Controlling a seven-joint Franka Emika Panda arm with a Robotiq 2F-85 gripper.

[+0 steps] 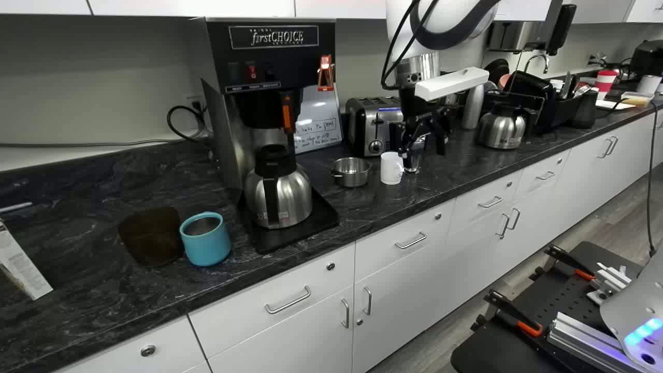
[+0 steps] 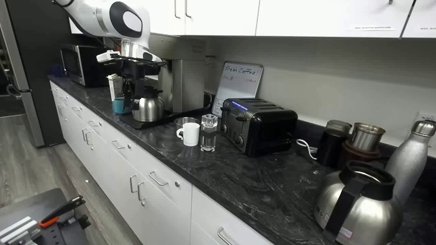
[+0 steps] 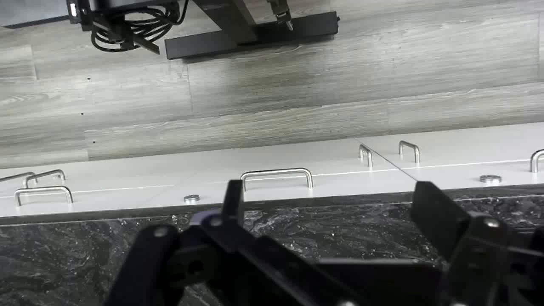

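Observation:
My gripper stands open in the wrist view, its two dark fingers wide apart with nothing between them. Beyond them lie the counter's front edge and white drawers; a pale patch by the left finger is too hidden to name. In the first exterior view the gripper overlaps a clear glass beside a white mug. The second exterior view shows the clear glass and white mug upright and free of the fingers. A small metal pot is close to the mug.
A coffee maker holds a steel carafe on its base. Left of it are a teal mug and a dark brown container. A toaster stands behind the glass. Open counter lies right of the glass.

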